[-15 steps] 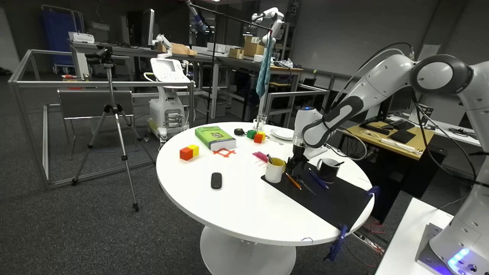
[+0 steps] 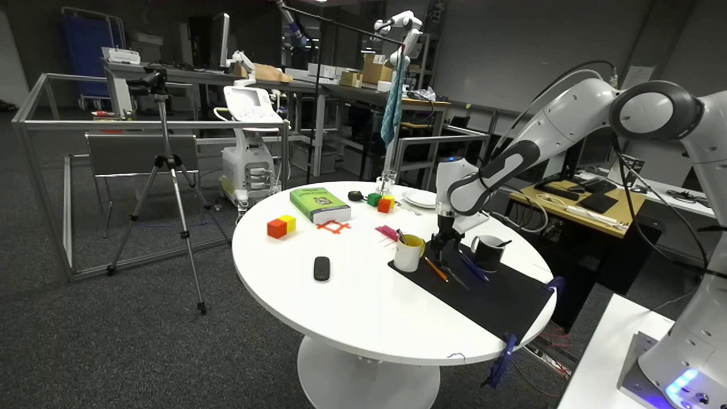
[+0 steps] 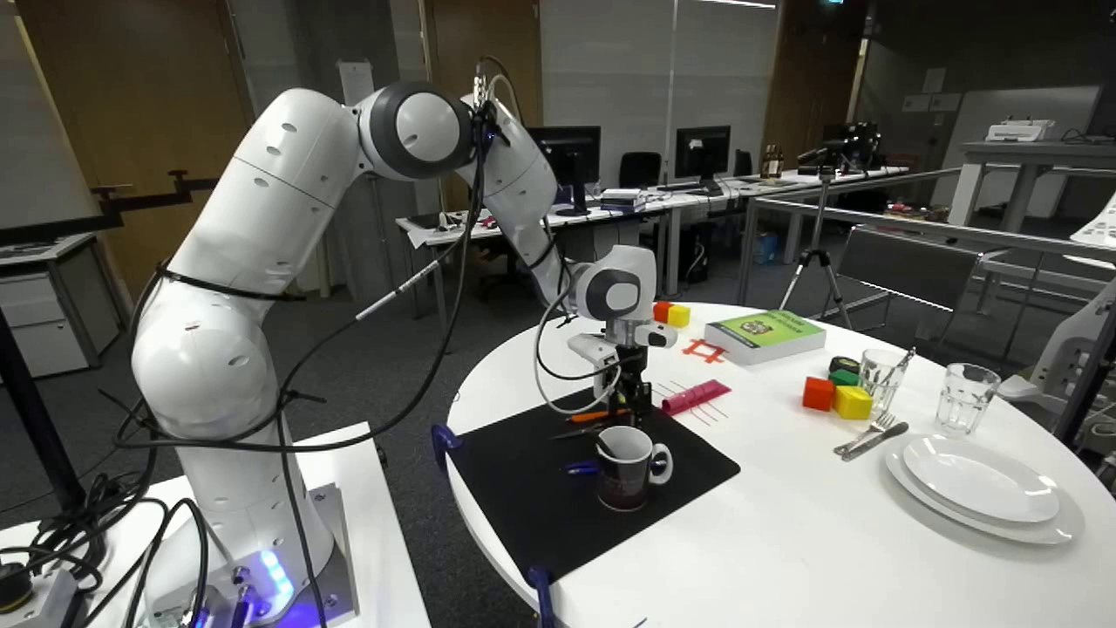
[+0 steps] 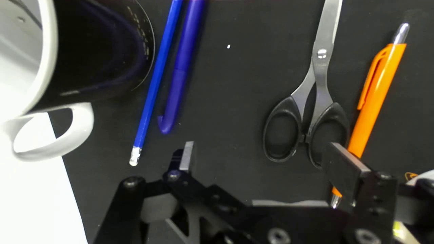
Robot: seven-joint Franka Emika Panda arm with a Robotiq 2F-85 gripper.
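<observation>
My gripper is open low over the black mat (image 4: 228,114), with nothing held between its fingers. In the wrist view, scissors (image 4: 321,53) with black handles lie just ahead, nearer the right finger (image 4: 343,168). An orange pen (image 4: 376,97) runs partly beneath that finger. Further left are a blue pencil (image 4: 156,77) and a blue pen (image 4: 181,71), side by side. The black mug (image 4: 105,44) with a white handle stands at upper left. A white mug with yellow inside (image 2: 407,255) holds pens and stands beside the gripper in exterior view 1.
Plates (image 3: 983,476), cutlery (image 3: 874,438), glasses (image 3: 965,398) and coloured blocks (image 3: 837,396) occupy the far side. A green book (image 2: 320,204) and a black mouse (image 2: 321,268) lie elsewhere. Blue clamps (image 2: 504,361) grip the table edge. The front white tabletop is mostly bare.
The gripper has moved slightly down and toward the near side of the mat in exterior view 1. The objects on the table look unmoved.
</observation>
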